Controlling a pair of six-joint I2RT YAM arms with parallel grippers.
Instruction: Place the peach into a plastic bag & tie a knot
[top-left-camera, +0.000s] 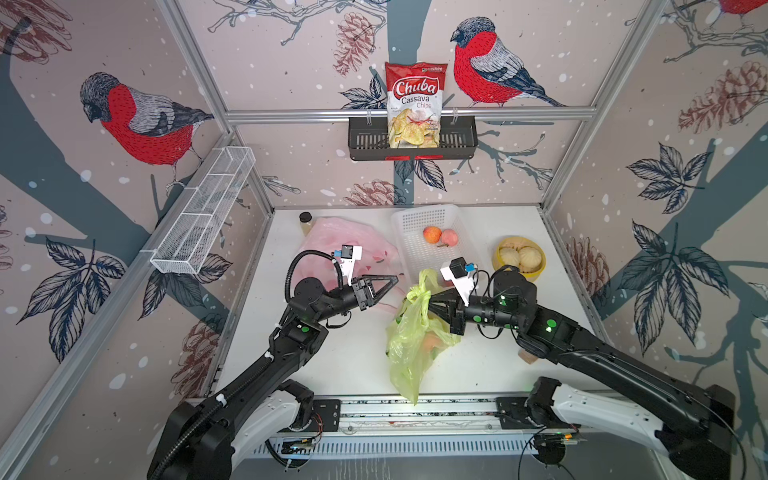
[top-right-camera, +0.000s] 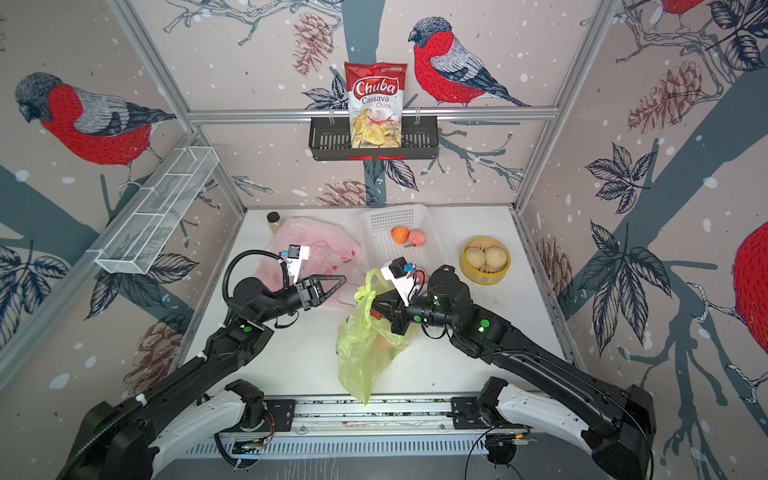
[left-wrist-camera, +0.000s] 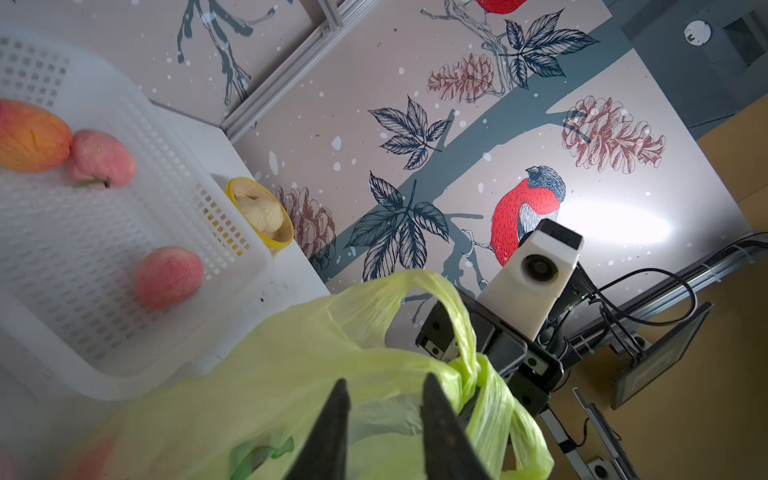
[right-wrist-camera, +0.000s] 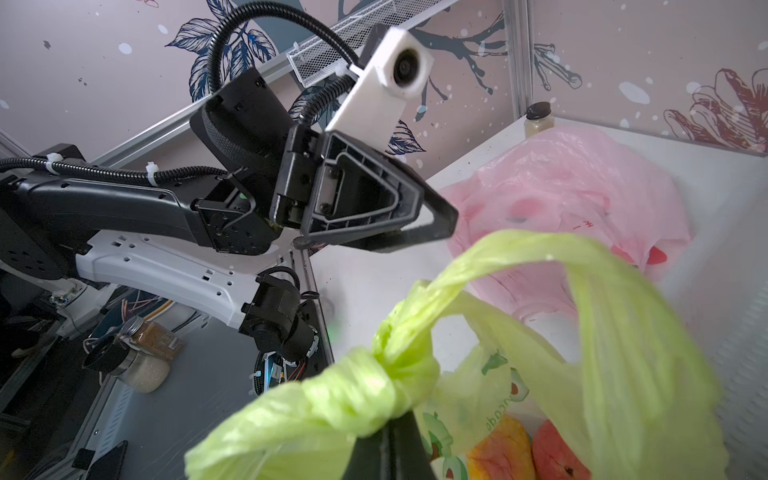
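Observation:
A translucent green bag (top-left-camera: 416, 352) with peaches inside hangs from my right gripper (top-left-camera: 437, 305), which is shut on it. In the right wrist view a knot (right-wrist-camera: 376, 380) shows in the bag's top, with a loop (right-wrist-camera: 528, 248) arching beside it. My left gripper (top-left-camera: 390, 281) hovers just left of the bag's top, part open, with nothing seen between its fingers; in the left wrist view its fingertips are blurred in front of the bag. More peaches (left-wrist-camera: 169, 276) lie in a white basket at the back.
A pink bag (top-left-camera: 340, 236) lies at the back left with a jar (top-left-camera: 305, 224) behind it. A yellow steamer (top-left-camera: 520, 256) of buns stands at the right. The basket (top-left-camera: 416, 216) is behind the green bag; the front left table is clear.

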